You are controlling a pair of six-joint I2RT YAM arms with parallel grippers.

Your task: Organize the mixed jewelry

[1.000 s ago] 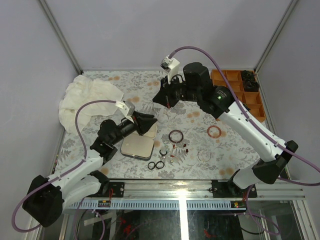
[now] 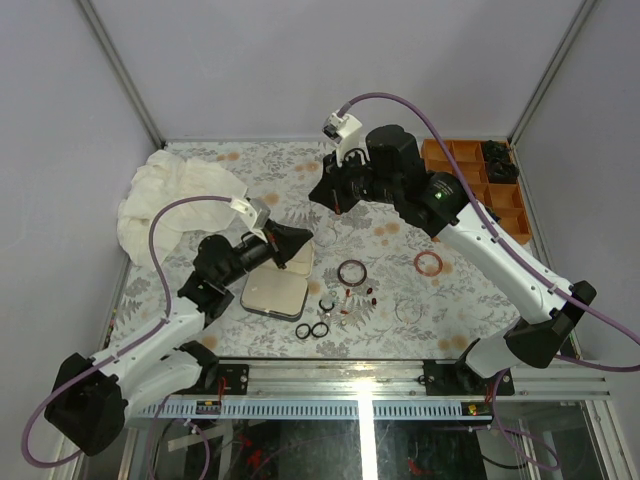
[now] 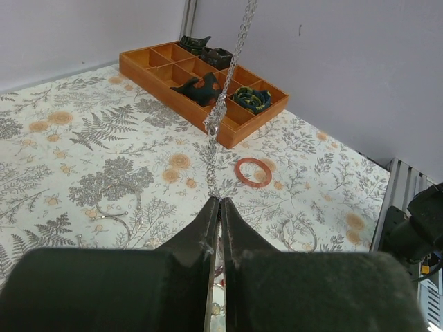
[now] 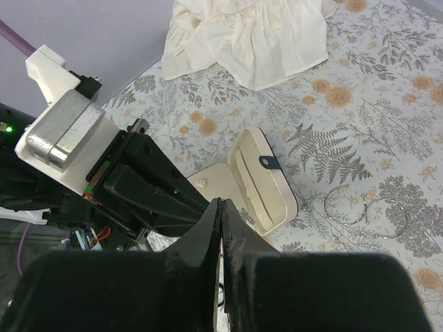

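A thin silver chain (image 3: pixel 215 114) rises from the tips of my left gripper and leaves the left wrist view at the top. The left gripper is shut on its lower end. My right gripper is also shut; no chain can be made out clearly between its fingers, and the chain's upper end is hidden. From above, the two grippers face each other closely, left over the open cream jewelry box (image 2: pixel 275 292), right farther back. Two black rings (image 2: pixel 311 330), a dark bracelet (image 2: pixel 351 273) and an orange-red bangle (image 2: pixel 428 264) lie on the floral cloth.
An orange compartment tray (image 3: pixel 149 58) with dark scrunchies (image 3: pixel 250 99) in some cells stands at the back right. White fabric (image 2: pixel 165 205) lies back left. Small jewelry pieces (image 2: pixel 348 300) are scattered beside the box. Thin bracelets (image 4: pixel 386 218) rest on the cloth.
The left arm has shifted slightly and come back to nearly the same spot. The right arm is almost still, and the jewelry on the cloth has not moved.
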